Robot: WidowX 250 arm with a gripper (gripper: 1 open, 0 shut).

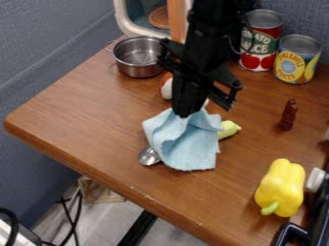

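Note:
My gripper (190, 104) hangs over a light blue cloth (180, 144), its tip at the cloth's upper part; whether it is shut on the cloth I cannot tell. The cloth lies crumpled on the wooden table (77, 120). A metal spoon (148, 156) sticks out from under its left side, and a pale yellow-green object (226, 128) shows at its right.
A steel pot (138, 60) stands at the back left, two cans (295, 62) at the back right, a small brown bottle (288, 115) at the right, a yellow pepper (280, 189) at the front right. The table's left part is otherwise clear.

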